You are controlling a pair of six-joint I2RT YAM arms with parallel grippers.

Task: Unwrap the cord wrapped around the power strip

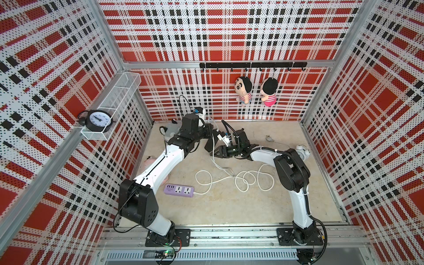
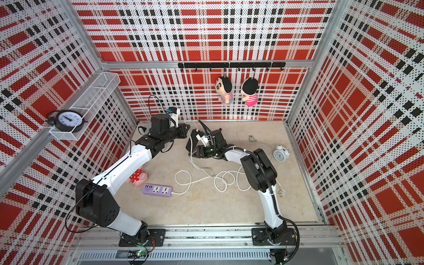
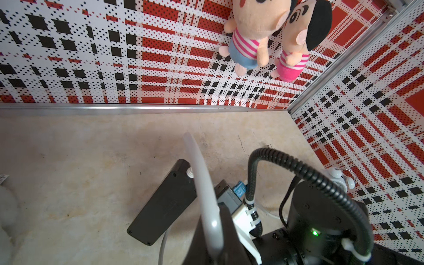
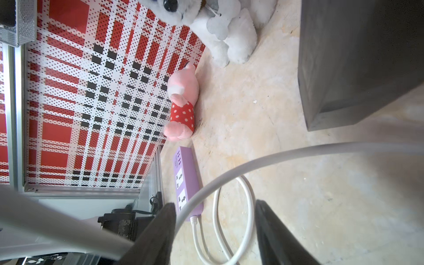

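Observation:
In the left wrist view my left gripper is shut on a white cord, which stands up past its fingers. A black power strip shows below that gripper, a round white fitting at one end. Seen from the top left, the black strip is just right of and below the left gripper. My right gripper is part open; the white cord curves across the view to its left-hand finger. Whether it touches that finger I cannot tell.
A purple power strip lies at the front left, its white cord looped loosely across the middle. A pink plush and a grey-white plush sit along the left; a white clock stands right. The front table is otherwise clear.

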